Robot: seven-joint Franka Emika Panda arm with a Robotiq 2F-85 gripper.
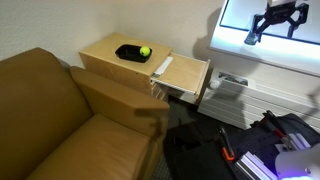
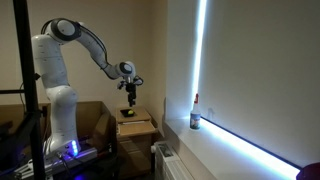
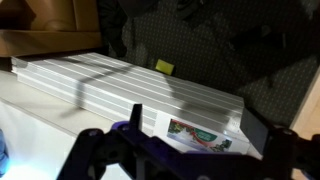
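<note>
In exterior view 1 my gripper [image 1: 277, 32] hangs at the upper right, in front of the bright window. Its two fingers stand apart with no object visible between them. The wrist view shows the dark finger pads [image 3: 132, 143] spread wide over a white radiator [image 3: 120, 92]. A bottle [image 1: 252, 37] appears beside the gripper in that exterior view; in exterior view 2 this bottle [image 2: 195, 112] stands upright on the windowsill, well to the right of the gripper [image 2: 131, 100]. On the wooden cabinet [image 1: 105, 47] a black tray [image 1: 131, 52] sits with a yellow-green ball [image 1: 145, 50] at its right end.
A white flat object [image 1: 163, 66] lies on the cabinet, beside a pale wooden surface [image 1: 187, 73]. The brown sofa [image 1: 60, 120] fills the left. Beneath the gripper, a colourful printed item [image 3: 200, 135] lies by the radiator, and a small yellow piece [image 3: 164, 67] shows on the dark floor.
</note>
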